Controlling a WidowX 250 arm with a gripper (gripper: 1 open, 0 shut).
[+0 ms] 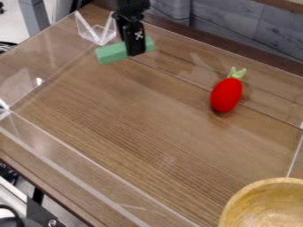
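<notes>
My black gripper [130, 39] comes down from the top of the view, at the back left of the wooden table. A light green object [112, 53], like a block or sponge, sits at its fingertips, with the gripper shut on it; the gripper partly covers it.
A red vegetable-like object [228, 94] with a green top lies on the right. A yellow bowl [270, 208] is at the front right corner. A clear plastic item [92, 27] is behind the green object at back left. The middle and front of the table [130, 142] are otherwise clear.
</notes>
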